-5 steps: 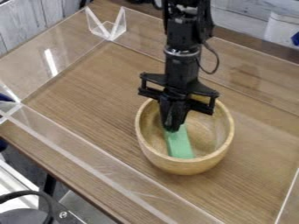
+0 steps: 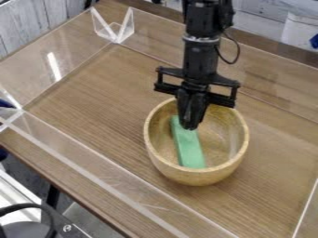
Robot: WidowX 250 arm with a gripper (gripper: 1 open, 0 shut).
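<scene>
A tan round bowl stands on the wooden table, holding a flat green object that lies lengthwise toward the near rim. My black gripper hangs over the back part of the bowl, above the far end of the green object. It is shut, and I see nothing held between its fingers, though their tips are dark and small.
Bare wooden table surrounds the bowl, with free room to the left and front. A clear angular holder sits at the back left. A black cable lies at the lower left corner.
My gripper has risen slightly and moved back, uncovering a little more of the green object. The bowl stays in about the same place.
</scene>
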